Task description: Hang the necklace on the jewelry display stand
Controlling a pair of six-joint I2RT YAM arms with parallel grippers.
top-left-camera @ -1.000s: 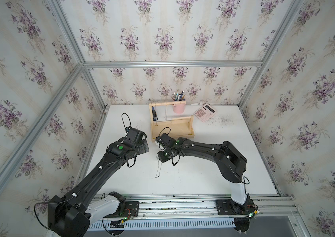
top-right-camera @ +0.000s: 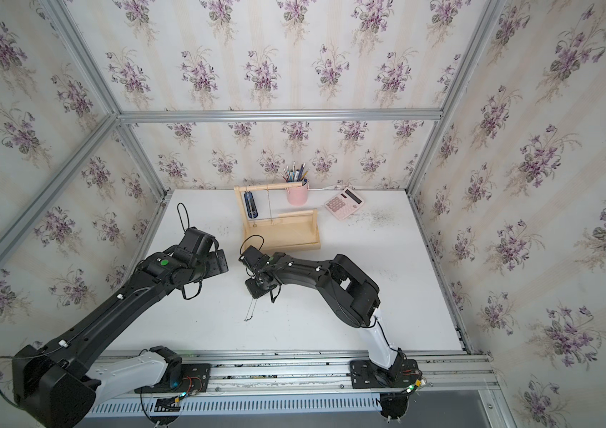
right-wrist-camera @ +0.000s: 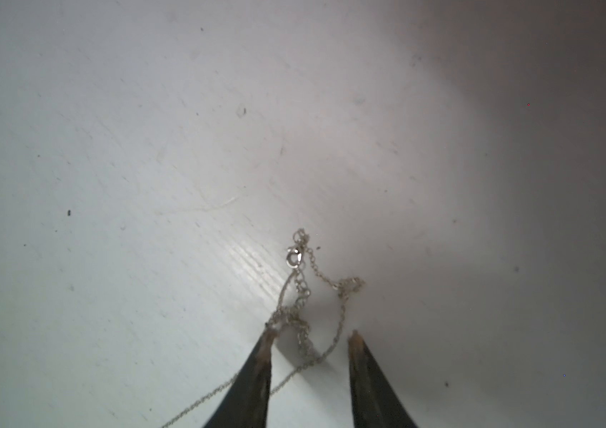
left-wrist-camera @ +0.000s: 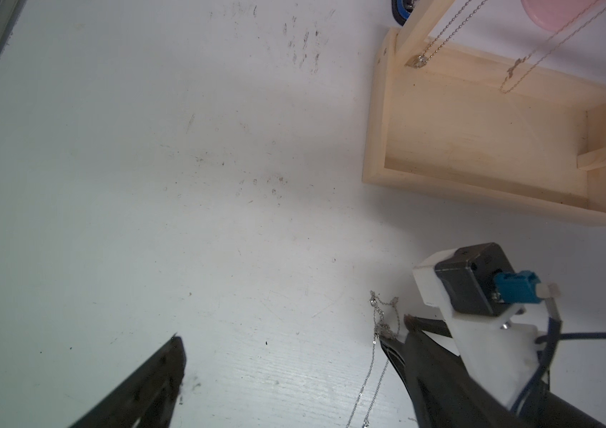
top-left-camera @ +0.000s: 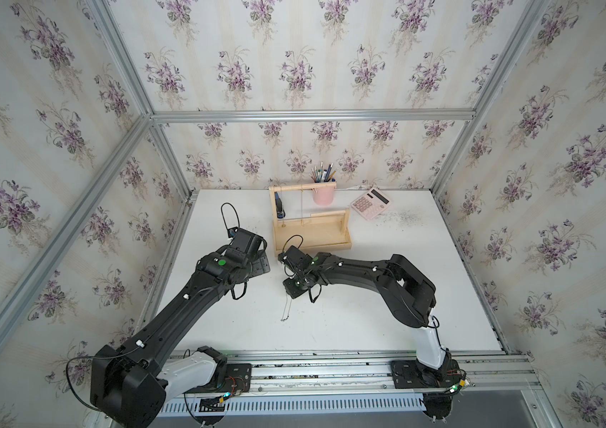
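A thin silver necklace [right-wrist-camera: 294,258] lies on the white table, its clasp end bunched and its chain trailing toward the front. My right gripper is low over that bunch, fingertips apart, with strands between and under them. My left gripper stands open and empty above the table, left of the right one. Behind them is the wooden display stand [top-left-camera: 311,244], a tray with an upright and top bar, from which other chains [left-wrist-camera: 447,37] hang.
A pink pen cup [top-left-camera: 323,196] and pink calculator [top-left-camera: 369,203] stand at the back. A dark object [top-right-camera: 251,204] is behind the stand's left side. The table's left and right sides are clear.
My right arm has shifted slightly left and toward the front, onto the necklace's bunched end. The left arm looks nearly unchanged.
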